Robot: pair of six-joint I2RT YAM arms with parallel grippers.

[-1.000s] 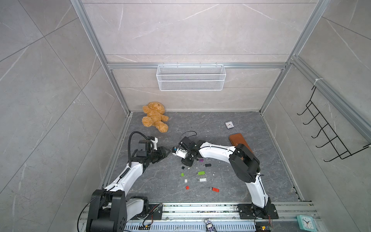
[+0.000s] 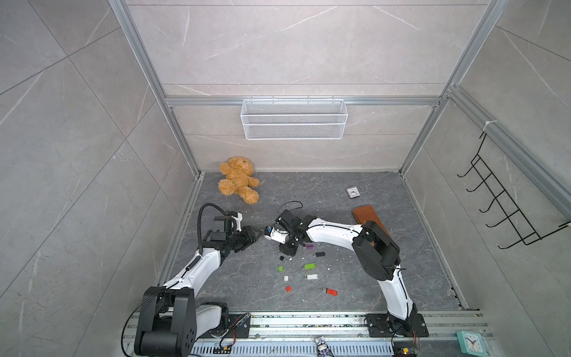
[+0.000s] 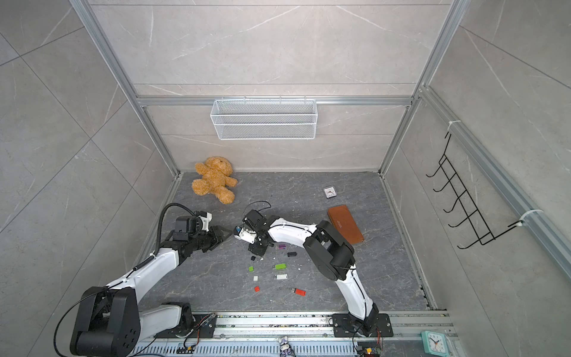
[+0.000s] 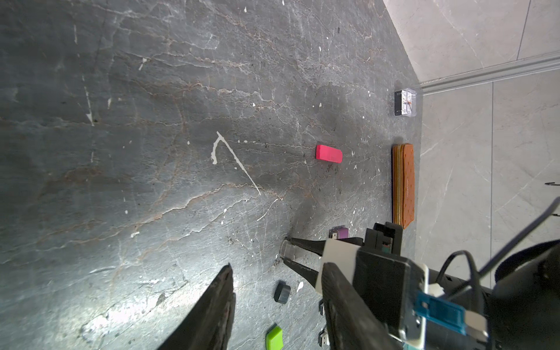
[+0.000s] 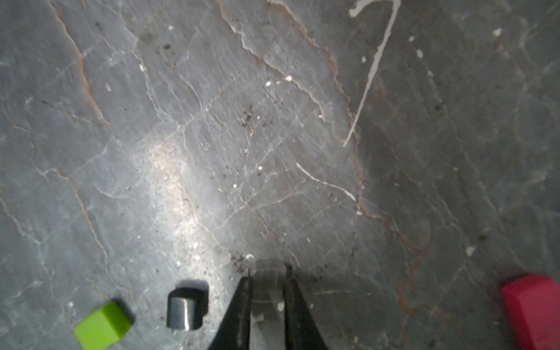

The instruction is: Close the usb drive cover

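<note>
In the right wrist view my right gripper is shut on a small clear, see-through piece (image 5: 269, 273), apparently a cover. That clear piece (image 4: 287, 249) also shows at the same fingertips in the left wrist view. A purple USB drive (image 4: 340, 233) with a bare metal plug lies behind the right fingers, partly hidden. My left gripper stands open, empty, and apart from the right one. Loose caps lie on the table: black (image 5: 183, 310), green (image 5: 103, 326), white (image 2: 286, 278) and red (image 2: 288, 288).
Uncapped drives lie to the right of the caps: black (image 2: 320, 254), green (image 2: 310, 266), white (image 2: 311, 276) and red (image 2: 330, 291). A pink block (image 4: 329, 153) sits beyond. Teddy bear (image 2: 239, 179), brown case (image 2: 368, 217) and small clock (image 2: 353, 192) stand farther back. Front left table is clear.
Hardly anything differs. The left arm's elbow has shifted very slightly; the right arm and the table objects hold their places.
</note>
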